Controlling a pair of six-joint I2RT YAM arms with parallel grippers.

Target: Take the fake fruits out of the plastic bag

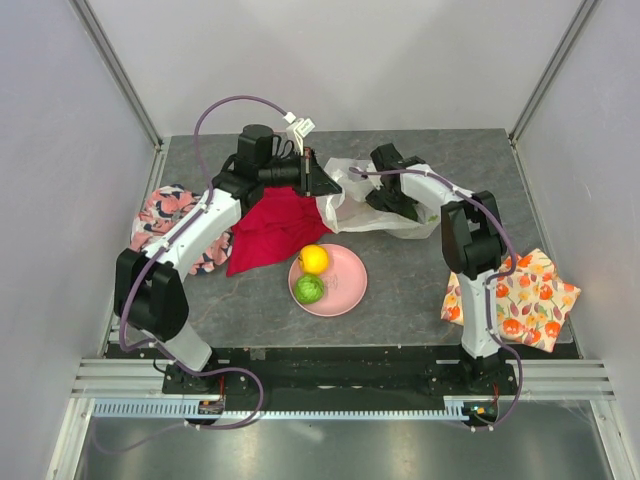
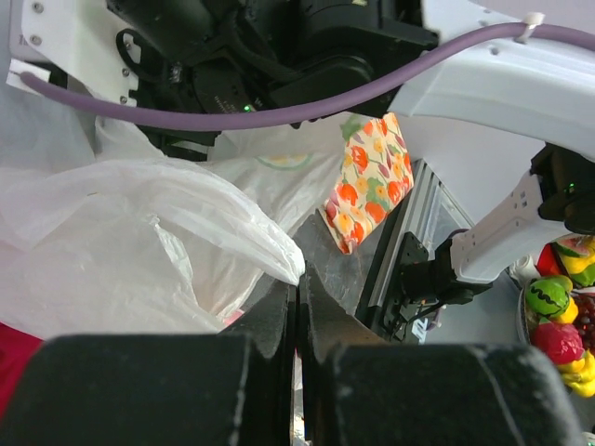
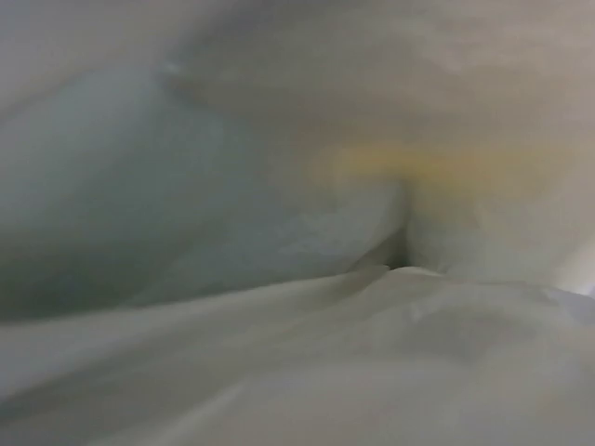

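A crumpled white plastic bag (image 1: 350,210) lies at the back centre. My left gripper is shut on a gathered edge of it. My right gripper (image 1: 385,195) is down inside the bag, mostly hidden by plastic and the arm; the right wrist view shows only blurred plastic and a faint yellow patch (image 3: 418,167). A pink plate (image 1: 342,280) in front holds a yellow round fruit (image 1: 313,259) and a green melon-like fruit (image 1: 309,289).
A red cloth (image 1: 270,235) lies left of the bag, a patterned cloth (image 1: 160,215) at far left, a flowered cloth (image 1: 510,310) at front right. Bare table lies right of the plate.
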